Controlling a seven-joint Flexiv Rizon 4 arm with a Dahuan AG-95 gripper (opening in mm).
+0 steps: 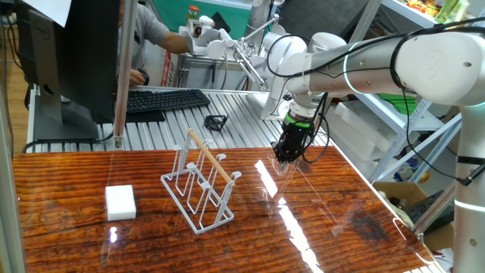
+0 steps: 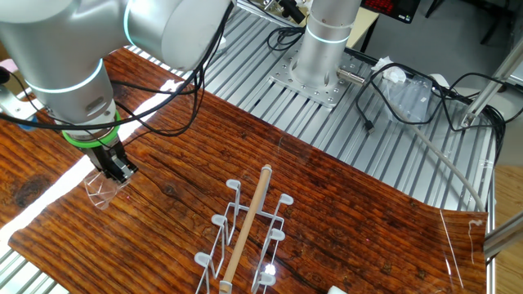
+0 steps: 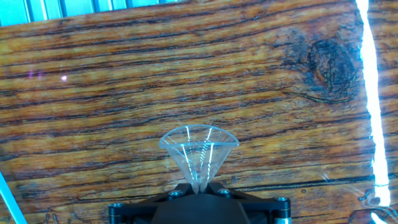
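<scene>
A clear, funnel-shaped vessel (image 3: 199, 152), like a glass or plastic cup, flares away from my gripper in the wrist view. The fingers are shut on its narrow end. Exterior view 2 has the transparent vessel (image 2: 103, 190) just below the dark gripper (image 2: 121, 172), low over the wooden tabletop; whether it touches the wood I cannot tell. From exterior view 1 the vessel (image 1: 282, 168) is faint, its outline partly lost against the shiny wood.
A white wire rack (image 1: 176, 196) with a wooden top bar (image 1: 212, 157) stands mid-table, left of the gripper in exterior view 1. Further left lies a white block (image 1: 120, 202). Bare wood (image 1: 258, 246) extends to the front. Cables hang along the arm.
</scene>
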